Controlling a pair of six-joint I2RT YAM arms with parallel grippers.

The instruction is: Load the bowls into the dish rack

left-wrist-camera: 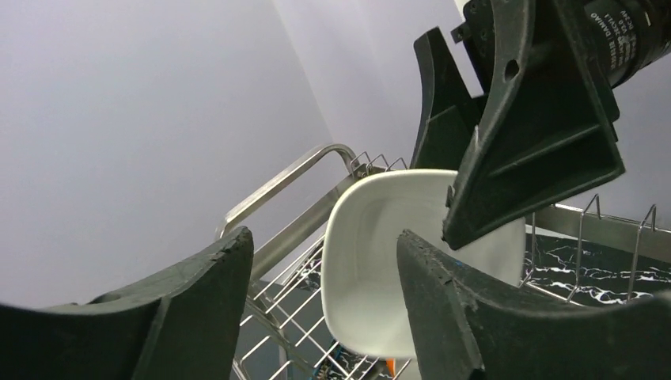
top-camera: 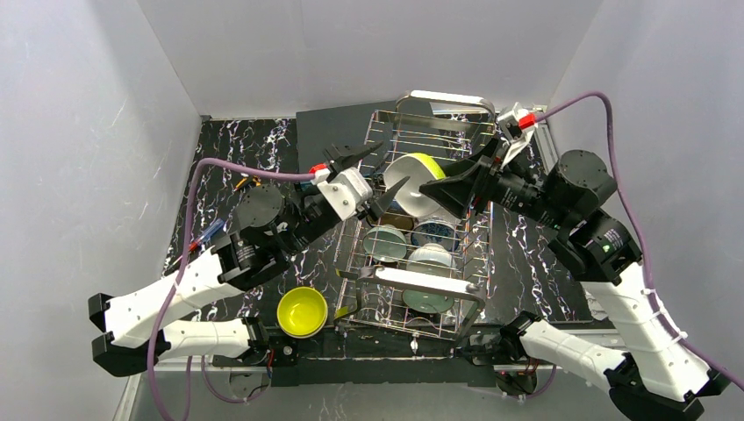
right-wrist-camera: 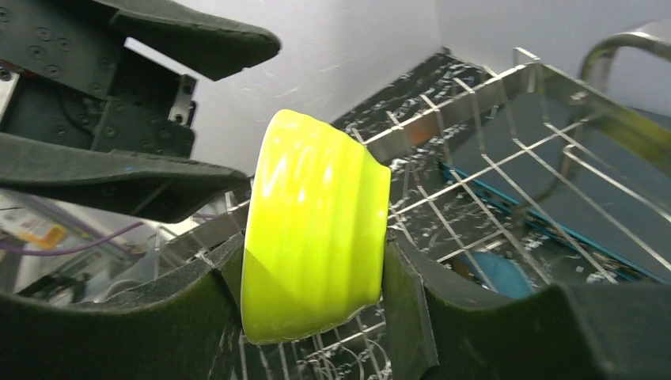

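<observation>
A bowl, yellow outside point(right-wrist-camera: 315, 229) and white inside point(top-camera: 404, 184), is held tilted above the rack by my right gripper point(top-camera: 439, 180), its fingers part open around it. My left gripper point(top-camera: 377, 180) is open just left of the bowl, with nothing between its fingers; in the left wrist view the white interior point(left-wrist-camera: 372, 261) shows beyond its fingertips. The wire dish rack point(top-camera: 421, 288) holds several bowls, among them green ones point(top-camera: 424, 300) and a blue patterned one point(top-camera: 437, 231). Another yellow bowl point(top-camera: 302, 310) sits on the counter left of the rack's front.
The dark marble counter point(top-camera: 535, 272) is mostly bare right of the rack. A dark board point(top-camera: 329, 132) lies at the back left, and tools point(top-camera: 209, 233) lie along the left side. Grey walls enclose three sides. The rack's back section is empty.
</observation>
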